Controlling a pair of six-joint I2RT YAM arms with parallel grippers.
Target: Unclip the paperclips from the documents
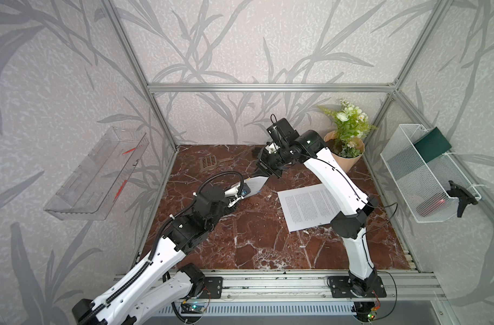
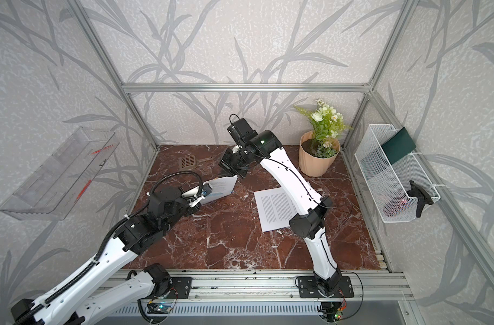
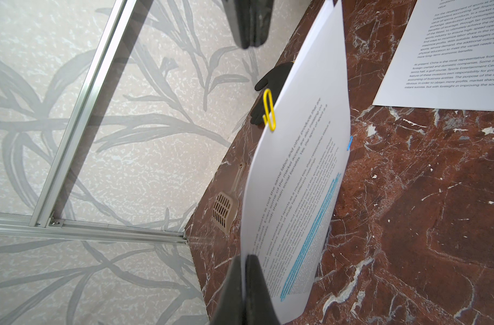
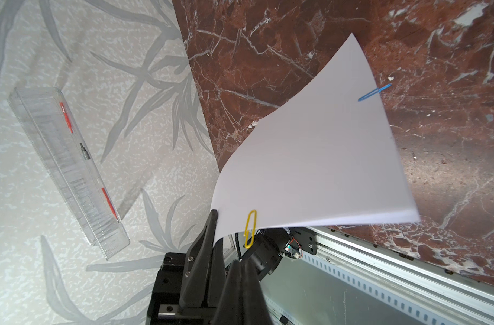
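Observation:
My left gripper is shut on the edge of a document [image 3: 298, 178], which hangs bent above the table. A yellow paperclip [image 3: 269, 110] sits on the document's edge, part of it sticking out past the paper. On another edge is a blue paperclip [image 4: 374, 92]. My right gripper is shut with nothing between its fingers; in the right wrist view the yellow paperclip lies just beyond its tips, outside them. In the left wrist view the right gripper's fingertips [image 3: 250, 35] hang above the yellow clip, apart from it.
A second printed sheet [image 1: 306, 207] lies flat on the right side of the table, under the right arm. A potted plant [image 1: 345, 142] stands at the back right. A beige slotted scoop [image 1: 208, 162] lies at the back left. The front middle of the table is clear.

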